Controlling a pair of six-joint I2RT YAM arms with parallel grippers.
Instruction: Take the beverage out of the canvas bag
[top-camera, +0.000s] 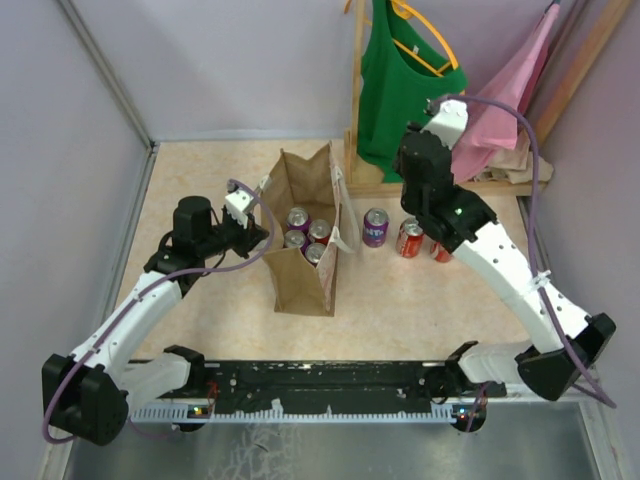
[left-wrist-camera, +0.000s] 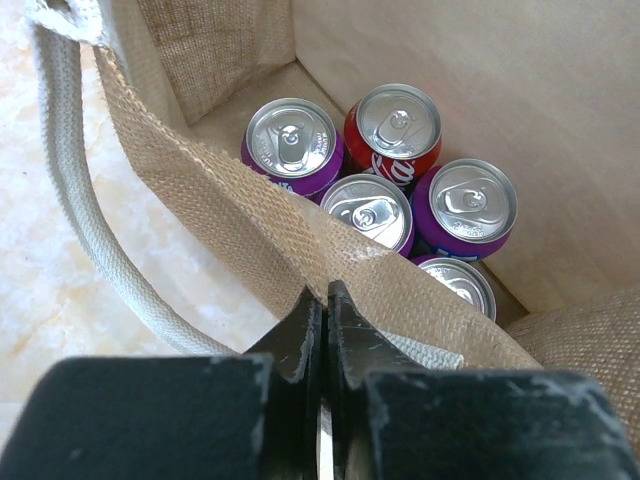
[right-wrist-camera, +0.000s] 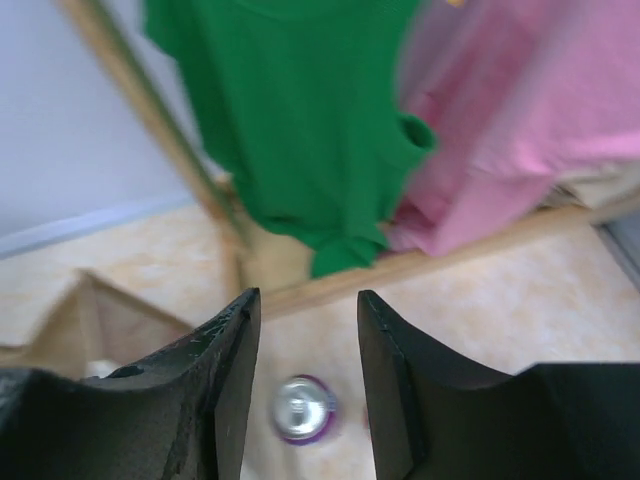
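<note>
The canvas bag (top-camera: 298, 290) stands open in the middle of the table, with several purple and red cans (top-camera: 298, 218) inside. From the left wrist view, the can tops (left-wrist-camera: 400, 122) show clustered at the bottom. My left gripper (top-camera: 266, 236) is at the bag's left side, shut on its thin cloth rim (left-wrist-camera: 325, 300). High above the table on the right is my right gripper (top-camera: 404, 150); its fingers (right-wrist-camera: 238, 335) stand apart with nothing between them. Below it on the table are a purple can (top-camera: 375, 228), a red can (top-camera: 410, 239) and another red can (top-camera: 440, 253) partly hidden by the arm.
A green top (top-camera: 400, 95) and a pink garment (top-camera: 490, 130) hang on a wooden rack (top-camera: 353, 165) at the back right. A cloth strap (top-camera: 348, 215) hangs along the bag's right side. The front right of the table is clear.
</note>
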